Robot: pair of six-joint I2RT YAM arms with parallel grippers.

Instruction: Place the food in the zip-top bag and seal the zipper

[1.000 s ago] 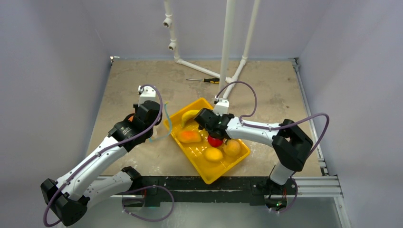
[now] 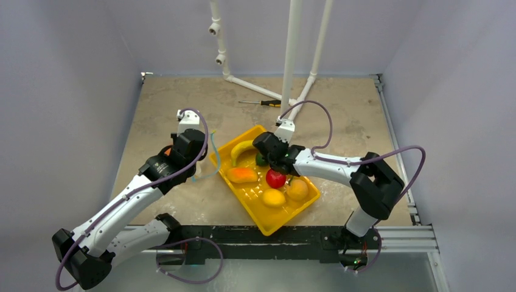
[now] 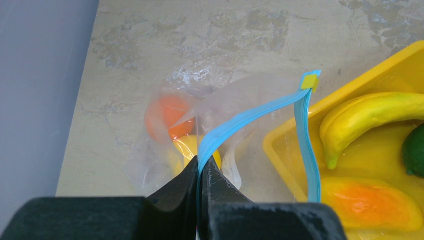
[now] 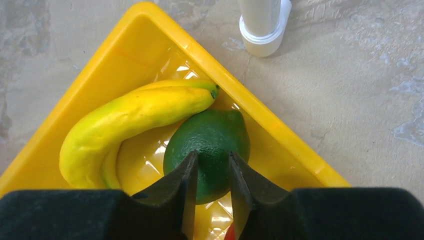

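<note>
The clear zip top bag [image 3: 311, 150] has a blue zipper strip and a yellow slider [image 3: 310, 82]. My left gripper is shut on its near edge, and the mouth gapes apart. Inside lie an orange-red item [image 3: 169, 115] and a yellow one [image 3: 187, 146]. Over the yellow tray [image 4: 285, 132], my right gripper has its fingertips a small gap apart, in front of a dark green fruit [image 4: 207, 135]. Green shows between and outside the fingers; whether they touch it is unclear. A banana lies beside it.
The tray also holds a mango-like fruit [image 2: 242, 175], a red fruit [image 2: 275, 179], a lemon [image 2: 273, 198] and an orange one [image 2: 297, 189]. White pipes [image 2: 291, 73] stand behind it, near a screwdriver [image 2: 269, 103]. The board's far left is clear.
My right gripper has shifted slightly toward the back of the tray. More of the red fruit and part of the green fruit now show in the top view. The left arm has stayed put.
</note>
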